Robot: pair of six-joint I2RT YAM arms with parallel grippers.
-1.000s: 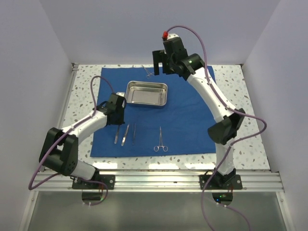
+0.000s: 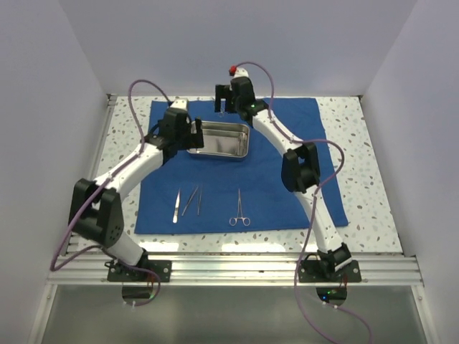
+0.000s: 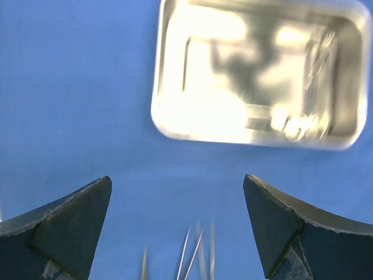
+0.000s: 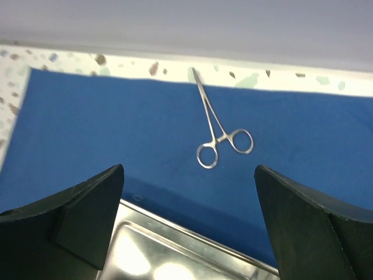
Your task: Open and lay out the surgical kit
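On the blue cloth [image 2: 280,186] stands the open metal tray [image 2: 222,142], mostly bare inside; something blurred and shiny lies along its right side in the left wrist view. My left gripper [image 2: 196,134] is over the tray's left end, its fingers [image 3: 70,227] wide apart and empty. A ringed clamp [image 4: 218,134] rests on the cloth behind the tray, partly hidden from the top. Above it my right gripper [image 2: 220,99] is open, nothing between its fingers. Toward the front lie a scalpel-like tool [image 2: 176,206], two slim tools [image 2: 190,201] and another ringed clamp [image 2: 240,215].
Speckled table [image 2: 369,186] borders the cloth, and a grey wall [image 2: 301,50] rises close behind the right gripper. Bare cloth spreads over the right half and the front right. The right arm [image 2: 287,140] crosses its back part.
My left gripper has gone from the front tools back to the tray. Those leftmost tools lie slightly differently. The right gripper has shifted left and toward the back, over the rear clamp.
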